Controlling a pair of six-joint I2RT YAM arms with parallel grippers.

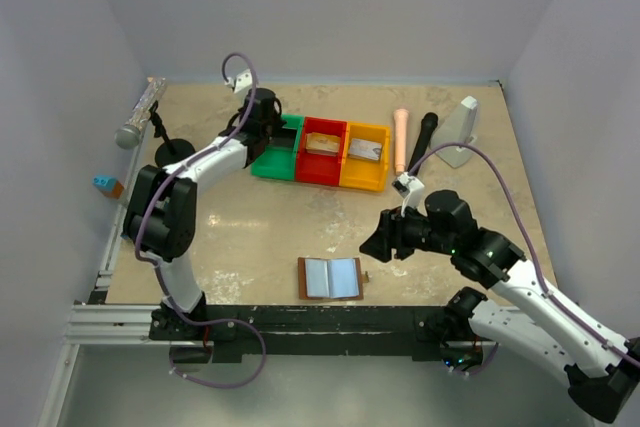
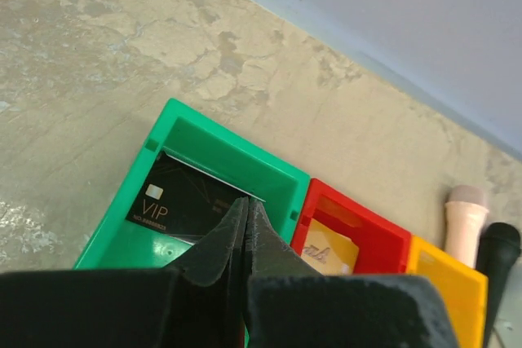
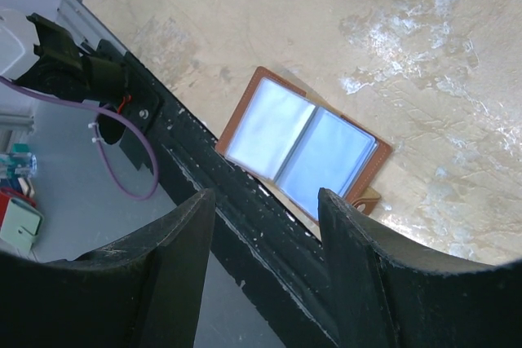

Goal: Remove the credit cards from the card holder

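The brown card holder [image 1: 303,278] lies open on the table near the front edge, with pale blue-white sleeves [image 3: 325,158] on both halves. A black VIP card [image 2: 183,199] rests in the green bin [image 2: 110,230], leaning against its back wall. My left gripper is shut above that bin, with nothing visible between its fingers. In the red bin [image 1: 321,175] lies a yellowish card [image 1: 323,144], and the yellow bin [image 1: 362,175] has a pale card [image 1: 365,150]. Up and to the right of the card holder, my right gripper hangs open and empty.
Right of the bins are a peach microphone [image 1: 400,137], a black microphone [image 1: 423,140] and a white object [image 1: 459,130]. A black stand [image 1: 175,153] is at the far left. Bare table lies between the bins and the card holder.
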